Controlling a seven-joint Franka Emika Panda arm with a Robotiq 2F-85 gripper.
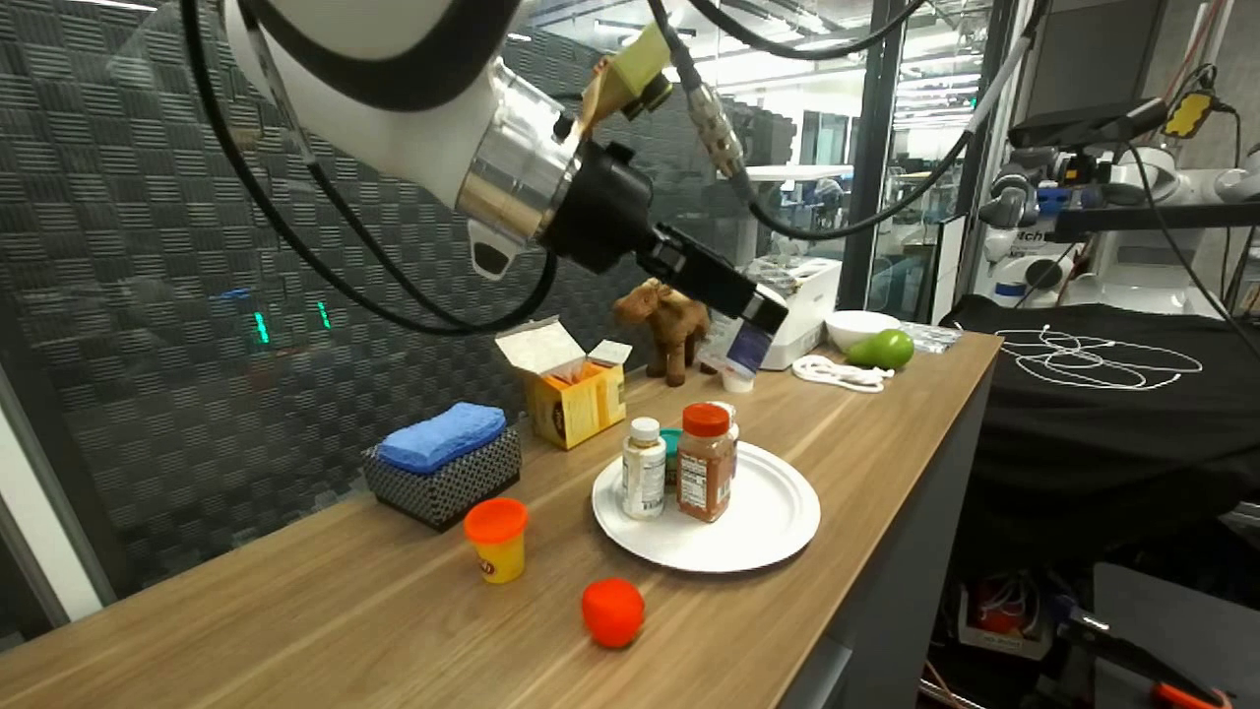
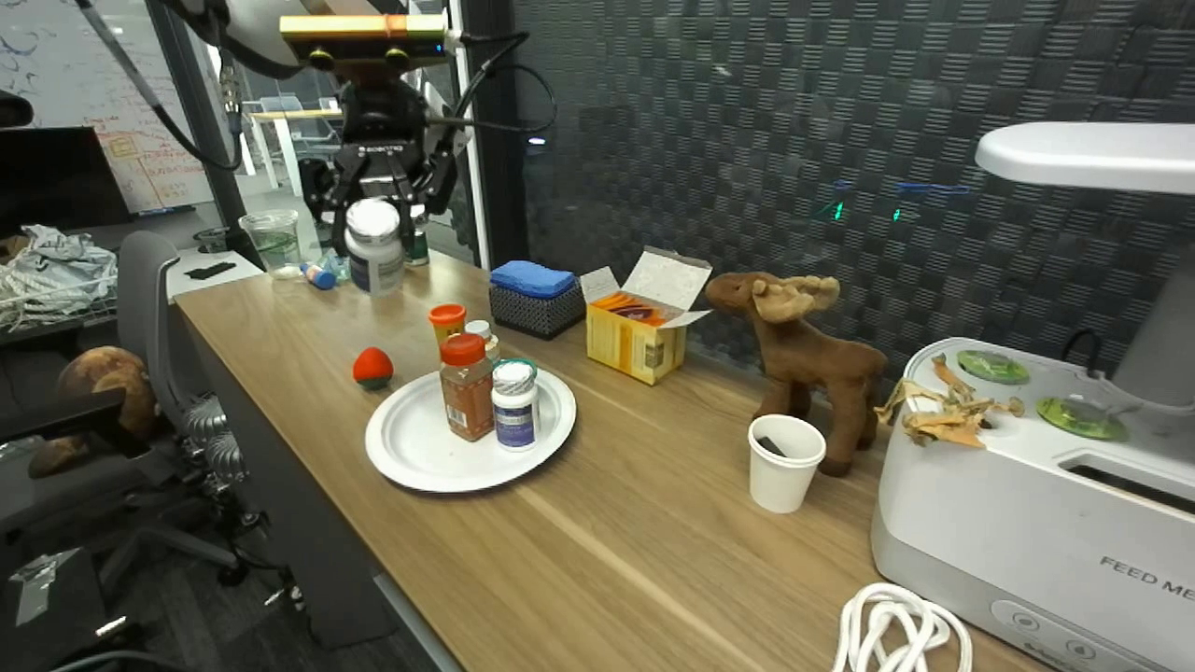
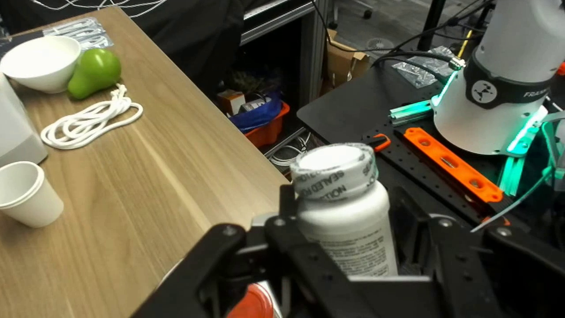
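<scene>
A white bottle with a printed seal round its cap is held in the wrist view, one finger on either side. My gripper is shut on it, up in the air above the counter. In exterior view 1 the arm's dark fingers hide part of the bottle, which hangs tilted. On a white plate stand a red-capped spice jar, a small white-capped bottle and, in exterior view 2, another white bottle with a purple label.
Near the plate are a red strawberry-like object and an orange-lidded tub. Along the wall stand a cloth-topped box, an open yellow box, a toy moose and a paper cup. The front-left counter is clear.
</scene>
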